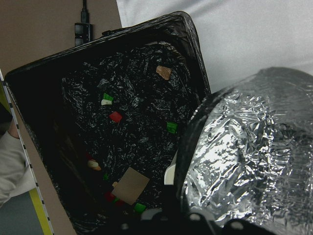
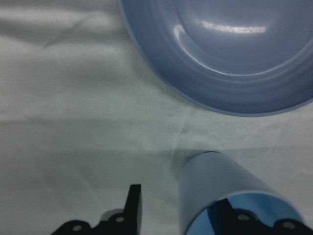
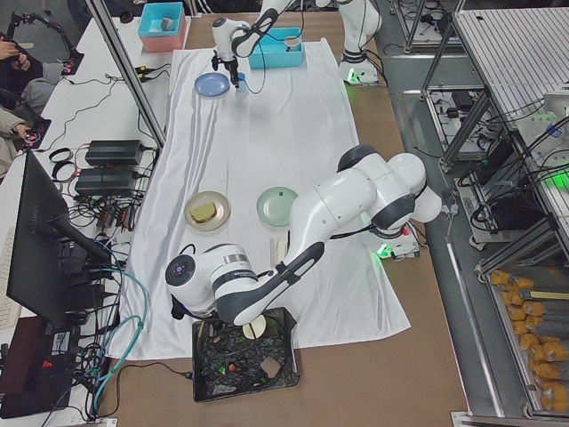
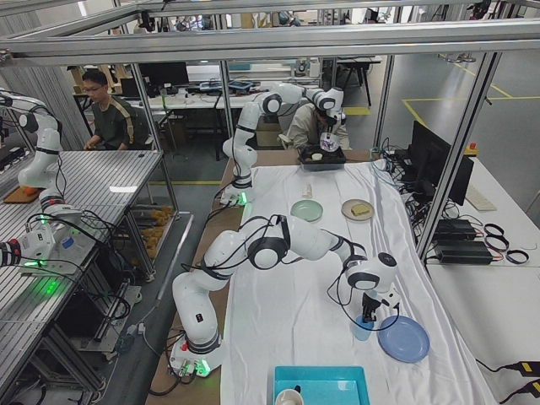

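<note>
In the left wrist view, a large crinkled silvery, see-through object point(image 1: 244, 161) fills the lower right at my left gripper point(image 4: 331, 140), hiding whether the fingers are shut on it. Below lies a black plastic-lined tray point(image 3: 222, 382) with small coloured scraps, a tan square point(image 1: 131, 185) and a pale cup point(image 3: 255, 329). My right gripper is open at an upright light blue cup point(image 2: 205, 176), one finger inside its rim, the other outside. A blue plate point(image 2: 215, 93) is beside the cup.
A beige plate point(image 3: 194, 222) holding a yellow item and a green plate point(image 3: 276, 206) sit mid-table. A turquoise bin point(image 4: 329, 384) with a cup stands at the other end. White cloth between them is largely clear.
</note>
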